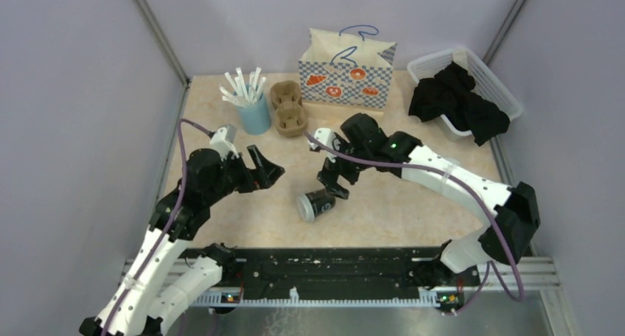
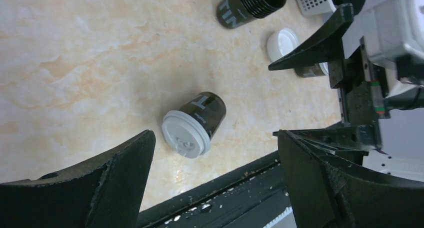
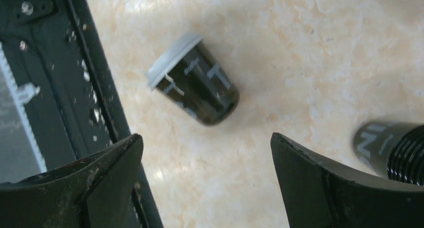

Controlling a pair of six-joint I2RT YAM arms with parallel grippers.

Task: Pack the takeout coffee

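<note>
A black takeout cup with a white lid (image 1: pixel 317 204) lies on its side near the table's front edge. The left wrist view shows this cup (image 2: pixel 205 111) with its lid facing that gripper; the right wrist view also has it (image 3: pixel 200 85). To the cup's upper left, my left gripper (image 1: pixel 267 162) is open and empty. My right gripper (image 1: pixel 334 184) hangs open close over the cup's upper right in the top view, nothing between its fingers. A brown cup carrier (image 1: pixel 290 116) sits at the back, beside the checkered paper bag (image 1: pixel 346 82).
Black ridged cups (image 2: pixel 245 9) stand further back, hidden by the right arm from above. To their right is a white lid (image 2: pixel 281 44). A blue straw holder (image 1: pixel 255 118) stands back left; a white basket with black cloth (image 1: pixel 492 93) is back right. The front-left table is clear.
</note>
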